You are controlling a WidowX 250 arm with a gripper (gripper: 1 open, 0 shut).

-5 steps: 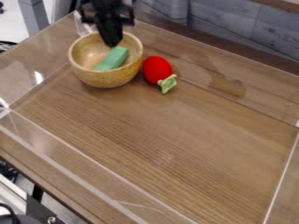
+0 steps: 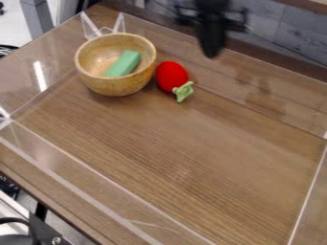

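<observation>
A wooden bowl (image 2: pixel 115 78) stands at the upper left of the table with a green oblong object (image 2: pixel 122 63) in it. Just right of it lies a red round object (image 2: pixel 171 75) with a small green top. My dark, blurred gripper (image 2: pixel 209 40) hangs at the top, above and right of both; whether anything is between its fingers is too blurred to tell.
A clear plastic item (image 2: pixel 102 25) sits behind the bowl. The wooden table (image 2: pixel 179 172) is bare in front and on the right. A dark cable lies at the lower left edge.
My gripper has moved from above the bowl up and to the right, past the red object. The bowl, green object and red object look unmoved.
</observation>
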